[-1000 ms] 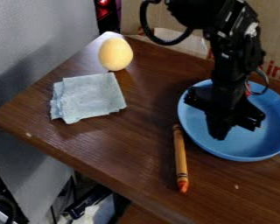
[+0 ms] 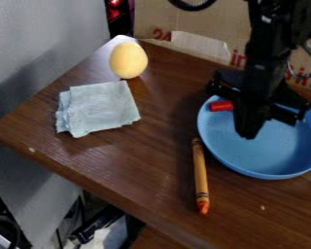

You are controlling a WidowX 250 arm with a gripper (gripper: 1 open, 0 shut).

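The black gripper (image 2: pixel 256 117) is over the back of a light blue plate (image 2: pixel 256 151) on the right of the wooden table. A small red object (image 2: pixel 221 105) shows at the plate's back-left rim, beside the gripper and partly hidden by it. Whether the fingers hold anything cannot be told. An orange crayon (image 2: pixel 200 180) lies left of the plate. A folded pale cloth (image 2: pixel 96 107) and a pale yellow egg-shaped object (image 2: pixel 128 60) lie on the left part of the table.
A cardboard panel (image 2: pixel 178 21) stands behind the table. The table's left edge borders a grey surface. The middle and front-left of the table are clear.
The gripper has moved up and to the right, toward the back of the plate. The red object at the back-left rim has come into view.
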